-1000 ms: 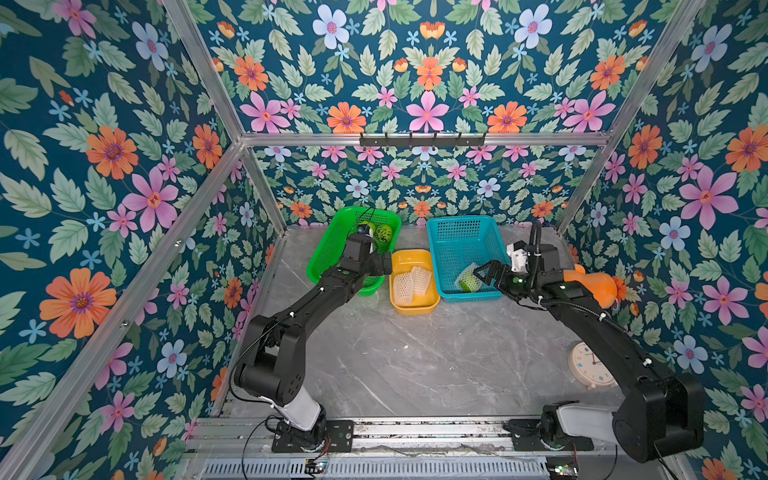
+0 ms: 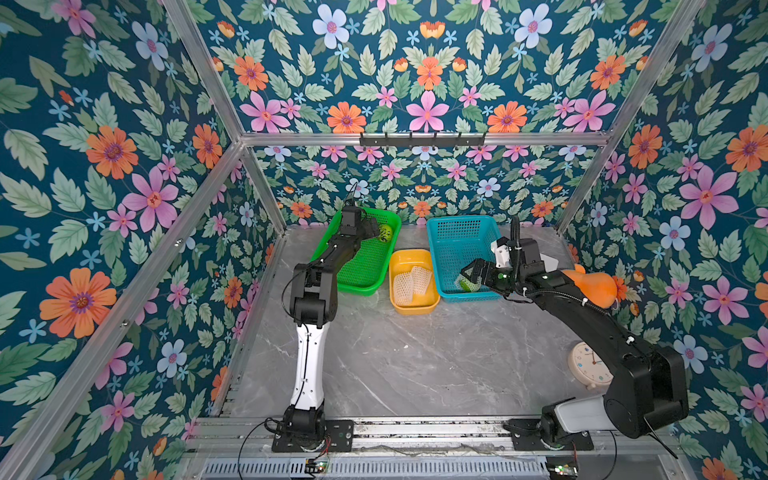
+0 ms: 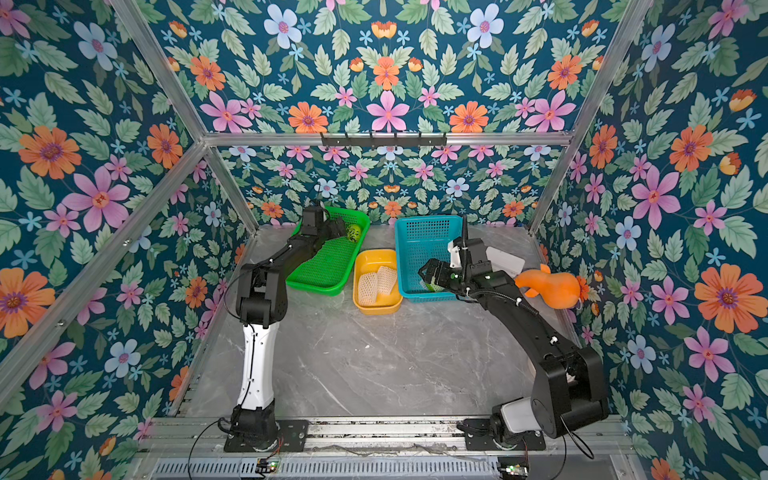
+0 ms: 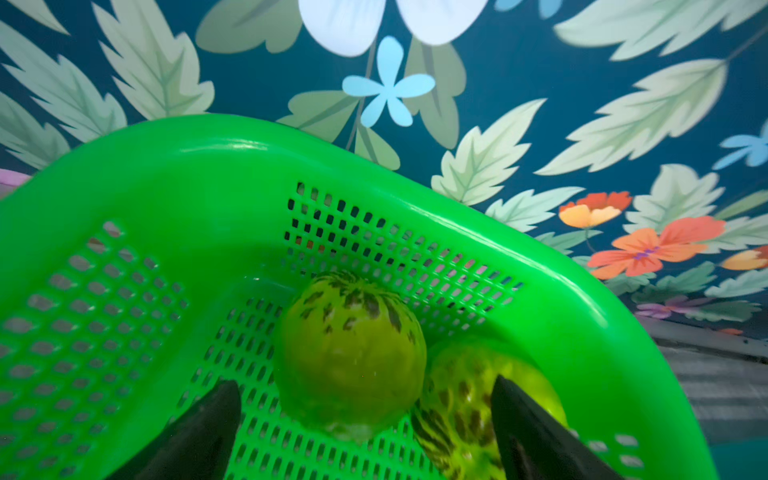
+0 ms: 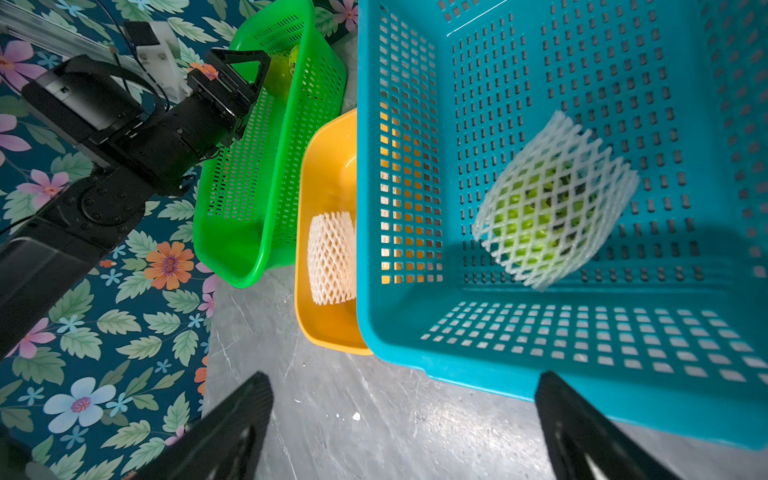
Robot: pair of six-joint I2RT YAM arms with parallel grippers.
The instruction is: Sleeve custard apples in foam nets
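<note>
My left gripper is open over the green basket [image 4: 208, 140], its fingers framing two custard apples, one [image 4: 348, 356] in the middle, the other [image 4: 480, 384] to its right; nothing is gripped. My right gripper stands open at the front of the blue basket [image 5: 400, 344]. In that basket lies a custard apple in a white foam net [image 5: 552, 208]. The yellow tray [image 2: 397, 308] between the baskets holds loose foam nets [image 2: 404, 288].
An orange plush toy [image 3: 560, 289] and a pale block [image 3: 504, 260] sit at the right, with a clock [image 2: 590, 364] nearer the front. The table's front middle [image 3: 360, 352] is clear.
My left arm has swung forward, carrying its gripper deeper toward the back of the green basket. The right arm has shifted slightly leftward over the blue basket.
</note>
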